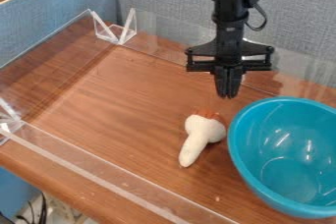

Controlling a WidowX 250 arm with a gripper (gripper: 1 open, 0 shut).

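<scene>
A white toy (pixel 197 141) with a bulbous end and an orange tip lies on the wooden table, just left of a teal bowl (pixel 282 159). My black gripper (pixel 227 88) hangs upright above and behind the toy, shut, with nothing visible between its fingers. The bowl is empty and sits at the right edge of the view.
Clear plastic barriers (pixel 114 31) run along the table's edges. The left and middle of the wooden surface (pixel 112 100) are clear. A grey padded wall stands behind, and cables hang below the front left edge.
</scene>
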